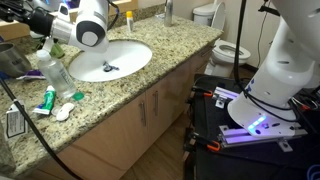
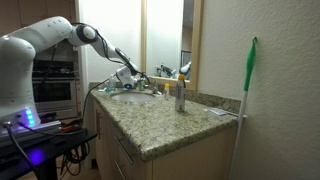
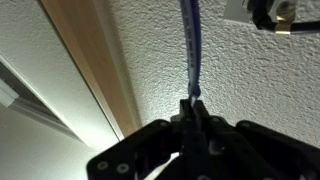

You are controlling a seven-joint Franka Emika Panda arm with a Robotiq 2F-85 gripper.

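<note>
In the wrist view, the dark fingers of my gripper come together at the lower end of a thin blue object (image 3: pixel 193 45), which runs up to the top edge. My gripper looks shut on it; the object's far end is out of frame. A pale speckled surface and a brown wooden strip (image 3: pixel 100 55) lie behind. The arm's white wrist section (image 1: pixel 90 24) is over the counter's far left, beside the sink (image 1: pixel 112 60). At this size the fingers are unclear in the exterior views.
A clear bottle (image 1: pixel 56 76), a green-and-white tube (image 1: pixel 45 101) and a round white item (image 1: pixel 67 107) occupy the near left counter. Yellow-capped bottles (image 1: pixel 129 20) stand behind the sink. The granite counter (image 2: pixel 165 125) is bare toward the near end, past a grey bottle (image 2: pixel 180 97).
</note>
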